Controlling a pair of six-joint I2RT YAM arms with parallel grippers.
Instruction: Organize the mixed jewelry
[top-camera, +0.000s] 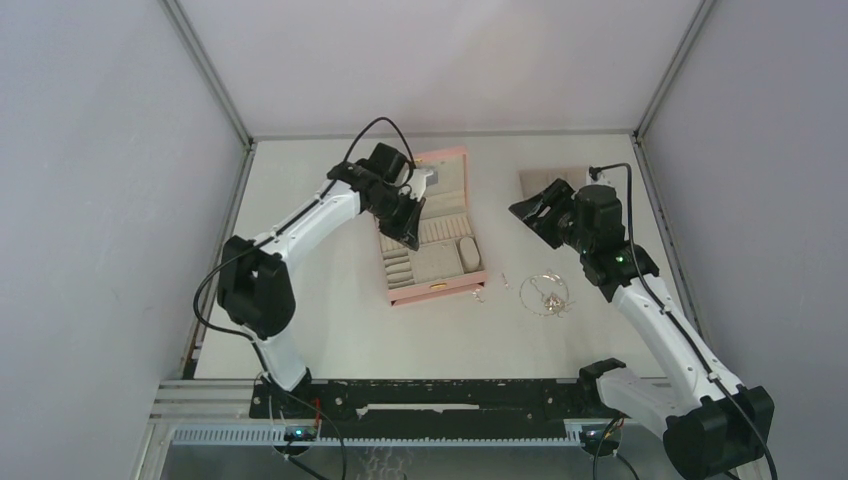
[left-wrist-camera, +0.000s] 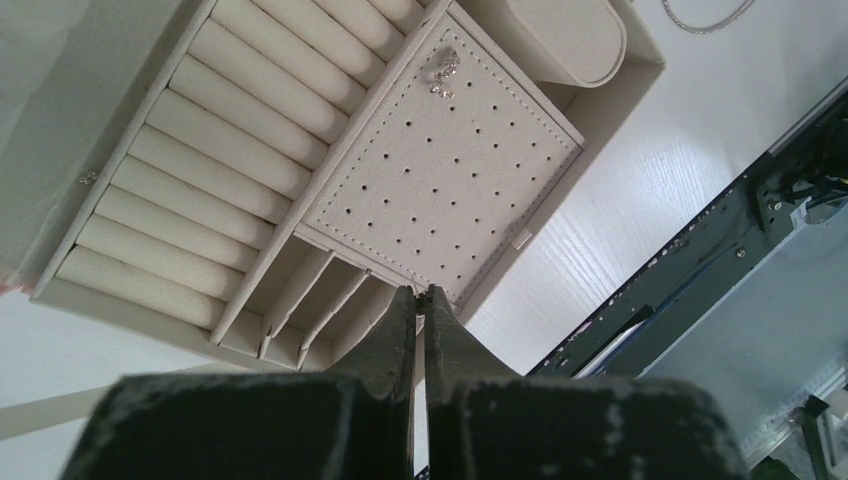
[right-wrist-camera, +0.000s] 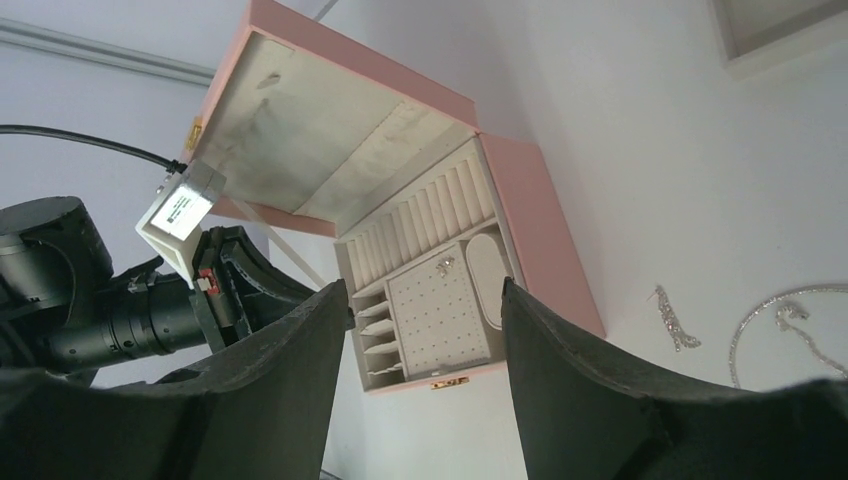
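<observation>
The pink jewelry box (top-camera: 432, 290) stands open, its beige inside showing ring rolls (left-wrist-camera: 205, 150), slots and a perforated earring panel (left-wrist-camera: 440, 215). A small sparkling earring (left-wrist-camera: 442, 75) lies on that panel near its back corner. My left gripper is shut, tips over the box's front left part; nothing clear shows between them. My right gripper hangs open and empty to the right of the box. On the table are a thin dangling piece (right-wrist-camera: 673, 318), a ring-shaped chain (right-wrist-camera: 738, 340) and a tangled pile of jewelry (top-camera: 553, 301).
A tiny shiny piece (left-wrist-camera: 88, 178) rests at the box's back edge. A beige tray (top-camera: 535, 182) lies at the back right, partly behind the right arm. Small pieces (top-camera: 478, 295) lie by the box's front right corner. The table's front left is clear.
</observation>
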